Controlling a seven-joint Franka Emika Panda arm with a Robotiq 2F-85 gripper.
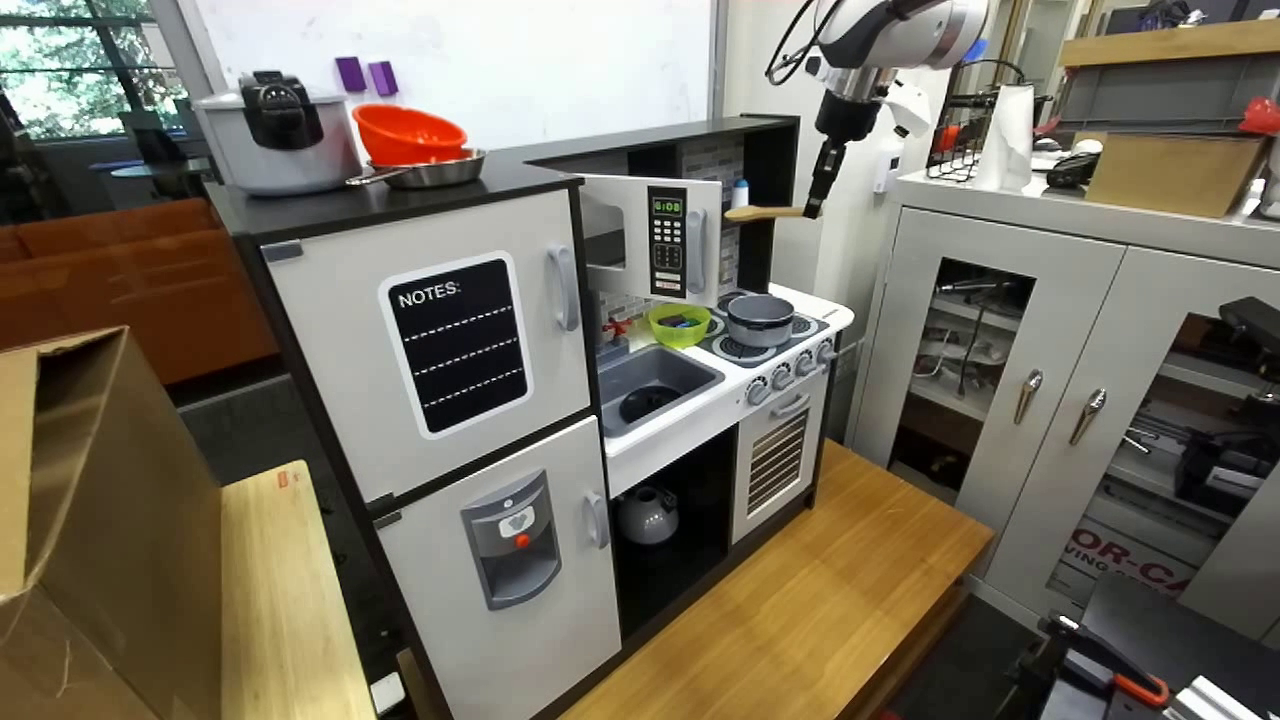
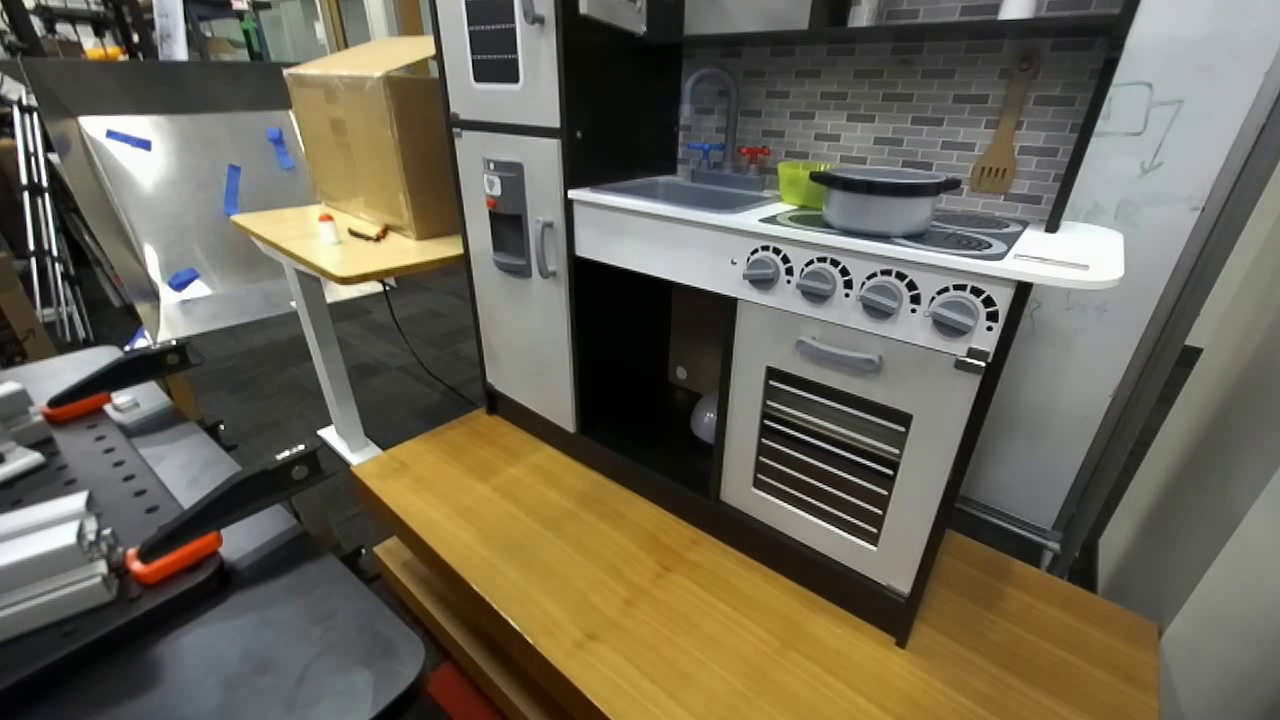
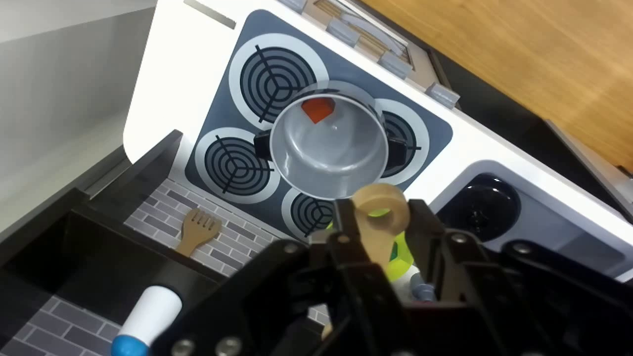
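In exterior view 1 my gripper hangs high above the stove end of the toy kitchen. It is shut on a wooden utensil, which sticks out sideways toward the open microwave door. From the wrist the utensil's ringed end shows between the dark fingers; its other end is hidden there. Below sits the grey pot on the burners, open on top, with an orange-red piece inside. The second exterior view does not show the gripper.
Beside the pot stands a green bowl, partly behind the gripper in the wrist view. The sink lies alongside. A slotted spatula hangs on the brick wall. The shelf holds a white bottle with a blue end.
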